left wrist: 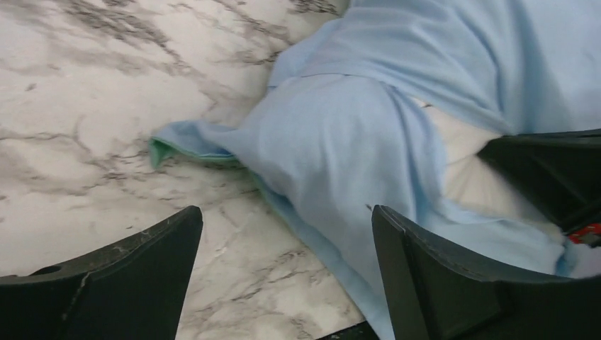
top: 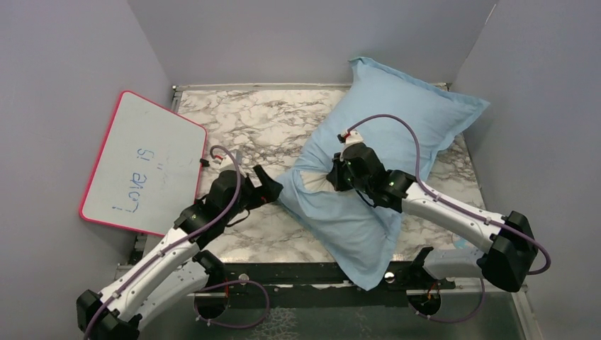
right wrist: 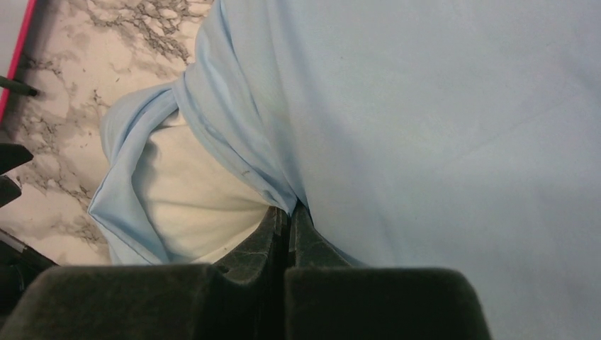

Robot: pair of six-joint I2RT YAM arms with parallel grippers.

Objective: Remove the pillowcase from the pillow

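The light-blue pillowcase (top: 404,99) lies slantwise over the right half of the table. Through its opening shows the cream pillow (top: 316,182), also in the right wrist view as creased cream cloth (right wrist: 191,191). My right gripper (top: 333,177) is shut at that opening, the blue hem running into its fingertips (right wrist: 269,230); how much cloth they hold is hidden. Left of the pillow, my left gripper (top: 272,178) stands open at the pillowcase's left corner (left wrist: 188,137). In the left wrist view its right finger (left wrist: 400,248) overlaps blue cloth, while its left finger (left wrist: 163,248) is over bare marble.
A red-rimmed whiteboard (top: 152,170) leans at the left side. Bare marble table (top: 244,117) is free at the back left. Grey walls (top: 305,42) close in the back and sides. A pillowcase corner (top: 367,280) hangs over the front edge.
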